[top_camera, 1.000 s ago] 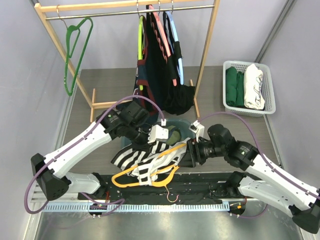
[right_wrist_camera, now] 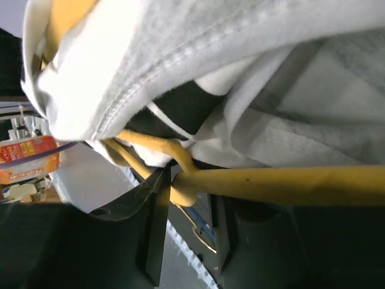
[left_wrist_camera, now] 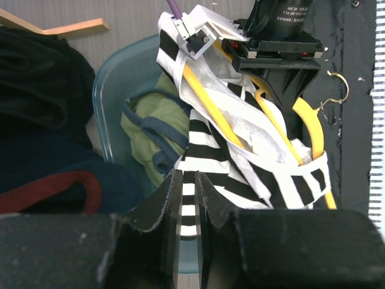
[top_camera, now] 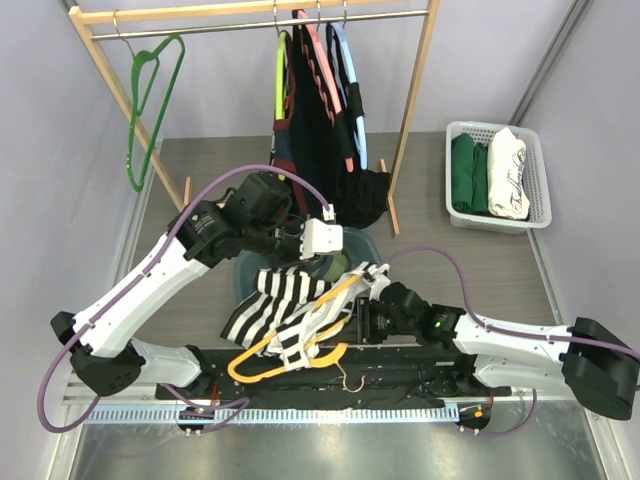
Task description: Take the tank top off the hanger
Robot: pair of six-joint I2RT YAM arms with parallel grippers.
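A black-and-white striped tank top (top_camera: pixel 268 310) lies bunched in and over the teal bin with a yellow hanger (top_camera: pixel 245 370) threaded through it. My left gripper is raised above the bin, shut; whether fabric is between its fingers is unclear. My right gripper is part open at the hanger's right side, its fingers against or just beside the yellow hanger near the hook, with white fabric close above. In the left wrist view it is at the upper right of the bundle.
A rack (top_camera: pixel 410 80) holds hung garments (top_camera: pixel 330 150) and a bare green hanger (top_camera: pixel 140 110). A white basket (top_camera: pixel 540 190) with folded clothes stands at right. Green clothing (left_wrist_camera: pixel 147 126) lies in the bin (left_wrist_camera: pixel 105 108).
My left gripper has risen upward in the top view. The right gripper has moved down and slightly left, lower against the hanger, and the bundle has shifted slightly left.
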